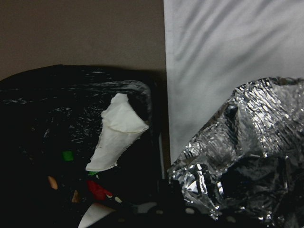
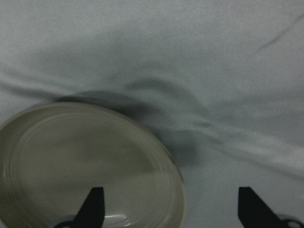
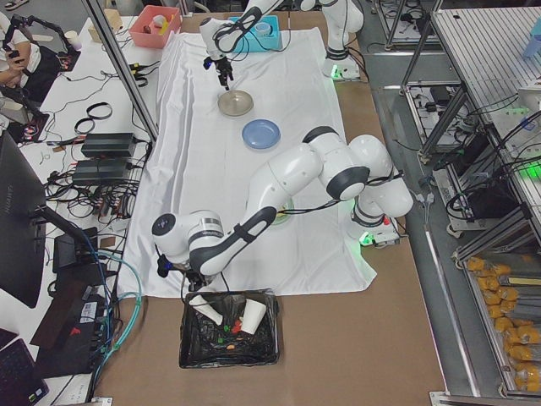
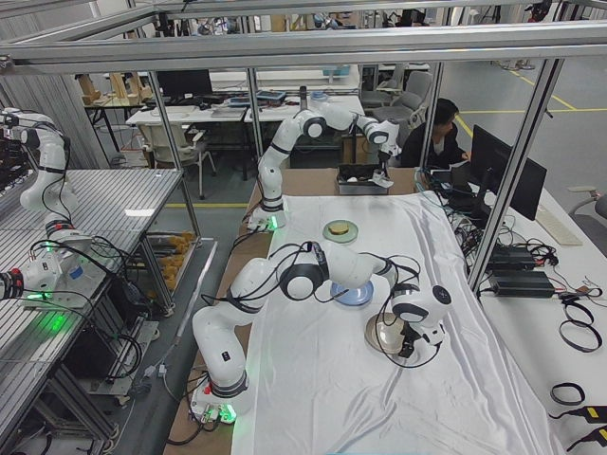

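Note:
My left gripper [image 3: 193, 279] is near the black-lined bin [image 3: 228, 355]. In the left wrist view crumpled silver foil [image 1: 247, 128] fills the lower right at the gripper, whose fingers are hard to make out; white scraps [image 1: 116, 135] and small coloured pieces lie in the bin. My right gripper is open above the rim of the beige plate [image 2: 85, 152], with nothing between its fingers.
A blue plate [image 3: 261, 134] and a green plate [image 4: 340, 230] with a yellow item sit on the white cloth. A blue tub [image 3: 254, 42] stands on the cloth's far end.

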